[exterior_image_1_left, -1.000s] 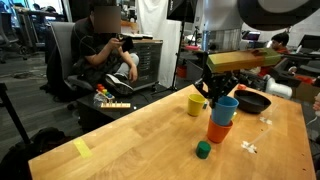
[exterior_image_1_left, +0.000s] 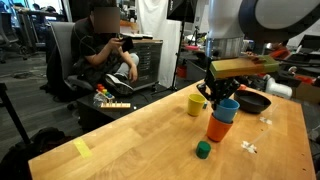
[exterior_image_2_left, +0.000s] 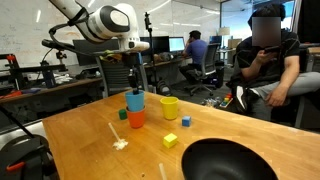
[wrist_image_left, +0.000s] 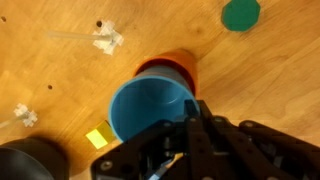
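A blue cup (wrist_image_left: 150, 106) is held at its rim by my gripper, which is shut on the cup's wall. The cup stands over an orange cup (exterior_image_1_left: 218, 128); its lower end is at the orange cup's mouth and looks partly inside. How deep it sits cannot be told. In the second exterior view the blue cup (exterior_image_2_left: 135, 102) shows above the orange cup (exterior_image_2_left: 137, 119), nearly in line with it. From the wrist, part of the orange cup (wrist_image_left: 180, 60) shows beyond the blue one.
A green round piece (exterior_image_1_left: 203, 149) lies close by. A yellow cup (exterior_image_2_left: 169, 107), yellow block (exterior_image_2_left: 169, 140), blue block (exterior_image_2_left: 186, 121) and large black pan (exterior_image_2_left: 228, 160) stand around on the wooden table. The near left of the table is free in the first exterior view.
The arm and blue cup seem to have shifted only very slightly, a little downward. The orange cup and green piece stay where they were.
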